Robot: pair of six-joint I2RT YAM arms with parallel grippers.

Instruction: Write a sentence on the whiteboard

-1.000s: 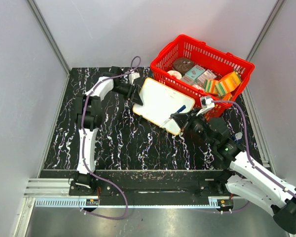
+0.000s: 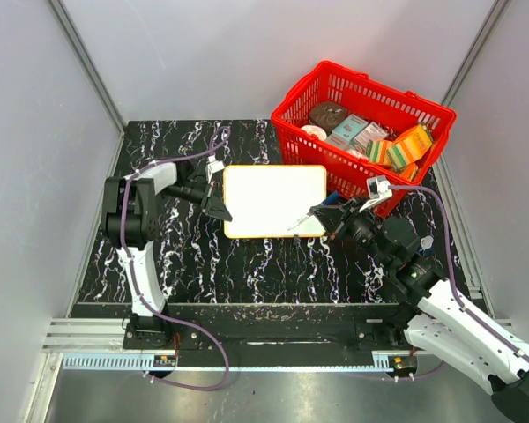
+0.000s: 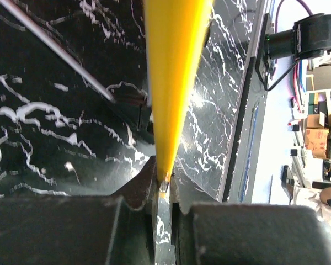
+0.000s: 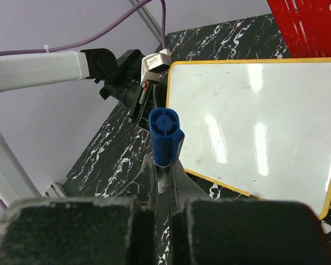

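The whiteboard (image 2: 269, 198), white with a yellow rim, lies nearly square to the table in the top view; no writing shows on it. At its left edge is my left gripper (image 2: 228, 216). In the left wrist view the yellow rim (image 3: 174, 99) runs into those shut fingers. Over the lower right corner, my right gripper (image 2: 317, 211) is shut on a blue and white marker (image 2: 332, 197). Its thin pale end slants down-left over the board. The marker's blue end (image 4: 165, 130) faces the right wrist camera; whether its tip touches the board cannot be told.
A red basket (image 2: 300, 145) with several items stands right behind the board, close to its upper right corner. Black marbled tabletop (image 2: 238, 273) lies free in front of the board. Purple cables run along both arms.
My left gripper has moved toward the front and left with the whiteboard's edge. The board has turned from slanted to nearly straight. The right arm has barely moved, keeping the marker.
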